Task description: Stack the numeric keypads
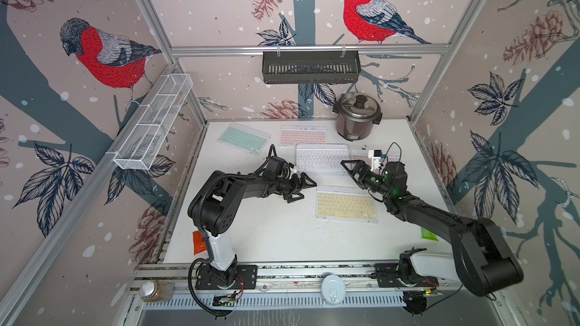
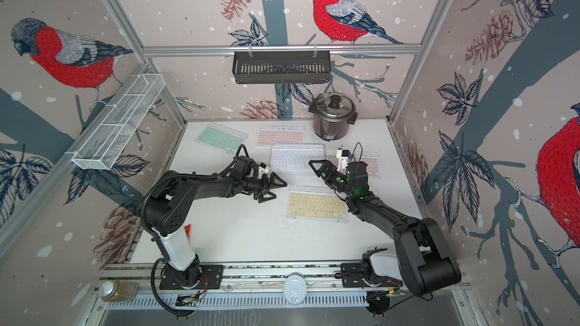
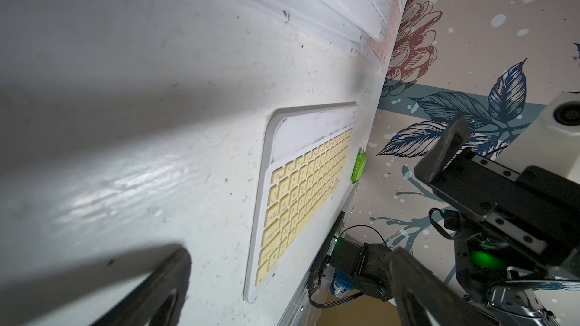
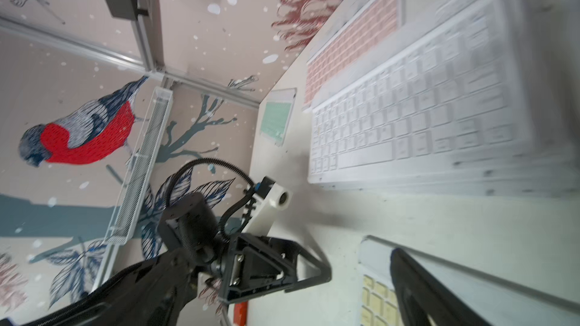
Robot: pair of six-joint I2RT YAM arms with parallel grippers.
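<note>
A pale keypad with white keys (image 1: 322, 158) lies mid-table; its side looks thick in the right wrist view, like layers on one another. Just in front of it, the yellow keypad (image 1: 346, 205) rests flat and apart from it. The green keypad (image 1: 244, 138) is at the back left, a pink one (image 1: 302, 135) at the back middle, and another pink keypad (image 2: 369, 164) is partly hidden behind my right arm. Left of the yellow keypad, my left gripper (image 1: 303, 190) is open and empty. My right gripper (image 1: 352, 172) is open by the white keypad's right end, holding nothing.
A lidded cooker (image 1: 357, 116) occupies the back right of the table. A green packet (image 1: 429, 233) lies at the right edge and an orange-red one (image 1: 199, 242) at the left. The table's front middle is bare.
</note>
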